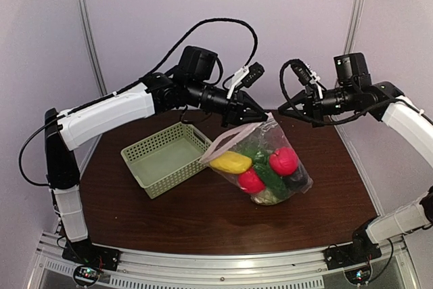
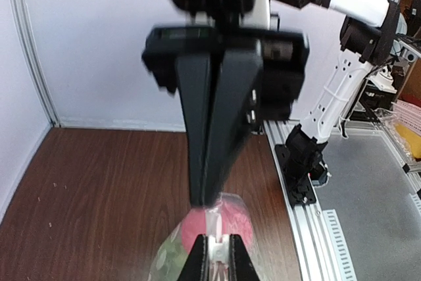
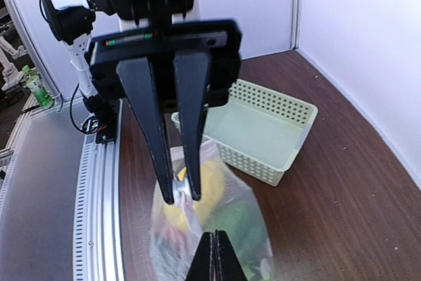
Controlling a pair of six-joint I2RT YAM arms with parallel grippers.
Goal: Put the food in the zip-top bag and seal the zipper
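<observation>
A clear zip top bag (image 1: 302, 164) hangs from my left gripper (image 1: 264, 118), which is shut on its top edge near the corner. Through the plastic show a yellow food item (image 1: 231, 162), two red ones (image 1: 283, 161), a dark green one (image 1: 271, 182) and something dark at the right. The pinkish zipper strip (image 1: 226, 139) slopes down to the left. My right gripper (image 1: 281, 108) is apart from the bag on its right; in the right wrist view its fingers (image 3: 227, 258) are shut with nothing visible between them.
An empty pale green basket (image 1: 166, 157) sits on the brown table (image 1: 196, 218), behind and left of the bag. Bare tabletop lies in front. The two arms' wrists are close together above the table.
</observation>
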